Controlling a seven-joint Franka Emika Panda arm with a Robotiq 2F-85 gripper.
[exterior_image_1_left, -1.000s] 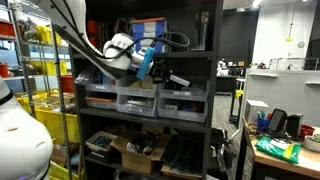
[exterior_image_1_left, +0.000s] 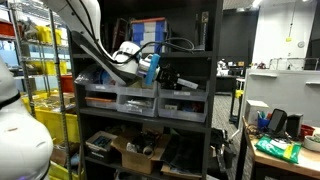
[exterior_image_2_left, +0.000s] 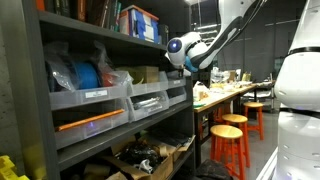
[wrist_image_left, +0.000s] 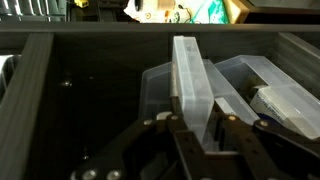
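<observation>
My gripper is shut on a slim, clear plastic box (wrist_image_left: 194, 75), which stands out between its fingers in the wrist view. Below and around the box are clear plastic bins (wrist_image_left: 248, 72) on a dark shelf. In exterior view 1 the gripper (exterior_image_1_left: 168, 76) is at the shelf, just above the row of clear bins (exterior_image_1_left: 183, 104); the box is too small and dark to make out there. Exterior view 2 shows the arm (exterior_image_2_left: 192, 47) at the far end of the shelf, its gripper mostly hidden.
A white box (wrist_image_left: 285, 110) lies in the right-hand bin. Overhead, an upper shelf board (exterior_image_2_left: 95, 32) bears books. A wooden table (exterior_image_1_left: 283, 151) with a green bag (exterior_image_1_left: 277, 148) stands to the right. Cardboard boxes (exterior_image_1_left: 138, 154) sit on the lower shelf.
The arm has lowered a little, and its wrist with the blue ring has shifted slightly right and down in exterior view 1. The bins and shelf look unchanged.
</observation>
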